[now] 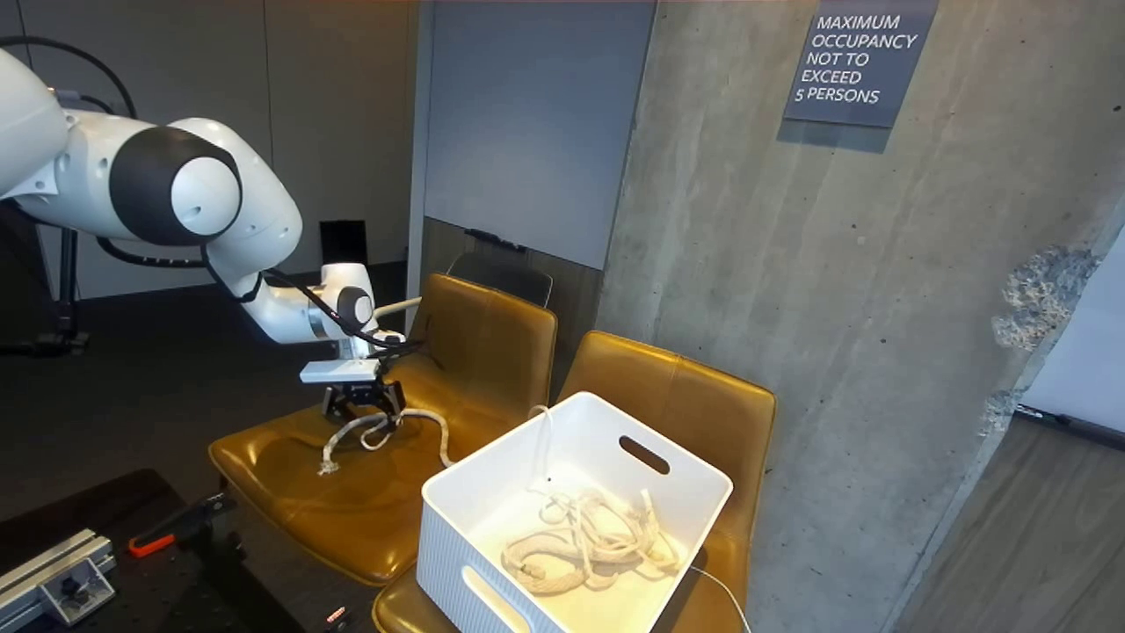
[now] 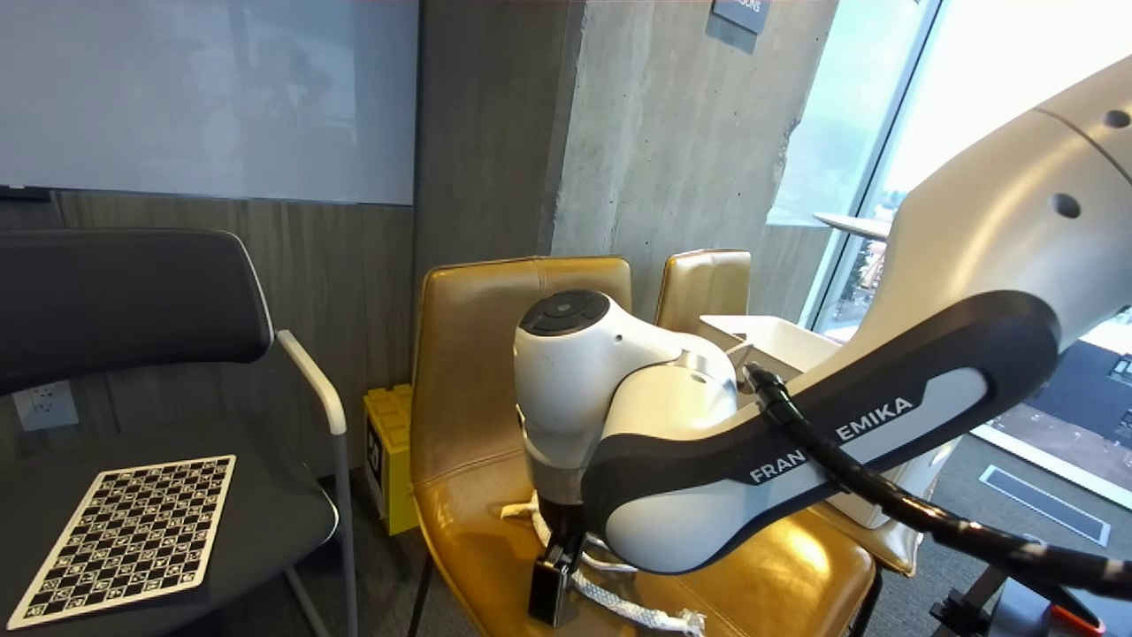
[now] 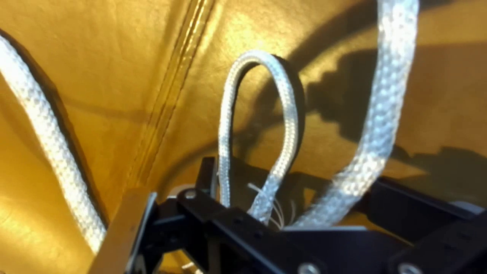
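Note:
A white braided rope [image 1: 430, 415] lies across the tan leather seat of the left chair [image 1: 348, 496], its frayed end [image 1: 328, 465] toward the left. Low over the seat, my gripper [image 1: 364, 406] points down at the rope, fingers open. In the wrist view a narrow rope loop [image 3: 289, 121] stands between the spread fingers of the gripper, with a thicker length of rope [image 3: 388, 91] curving in from the upper right. Gripper parts hide where these strands meet. Another stretch of rope [image 3: 48, 128] runs down the left side, outside the fingers.
A white bin [image 1: 496, 464] with coiled rope [image 1: 591, 543] inside stands on the neighbouring chair, right of my gripper. The chair backrest [image 1: 490, 343] rises behind the gripper. A black chair [image 2: 127, 318] bearing a patterned board [image 2: 133, 536] is at the left in exterior view 2.

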